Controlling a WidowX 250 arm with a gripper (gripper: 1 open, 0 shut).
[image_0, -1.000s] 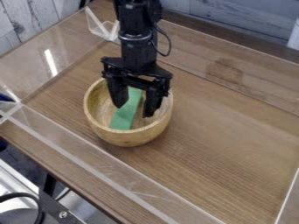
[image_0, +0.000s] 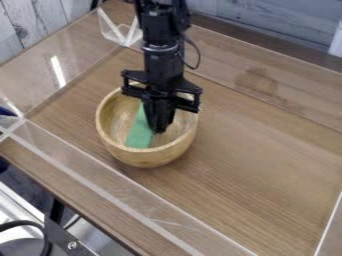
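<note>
A light wooden bowl (image_0: 135, 151) sits on the wooden table, with a green object (image_0: 138, 135) lying inside it. My black gripper (image_0: 159, 124) reaches down from the top of the view into the bowl, its lower end over the right part of the green object. The fingers are small and dark against the arm; they look close together, and I cannot see whether anything is between them.
The table (image_0: 254, 170) is bare to the right of the bowl. Clear plastic strips run along its left and front edges. A dark cable lies at the lower left, and a white object (image_0: 118, 30) stands behind the arm.
The gripper's lower parts have drawn in from a wider spread to a narrower shape over the bowl. The bowl and green object look almost unmoved.
</note>
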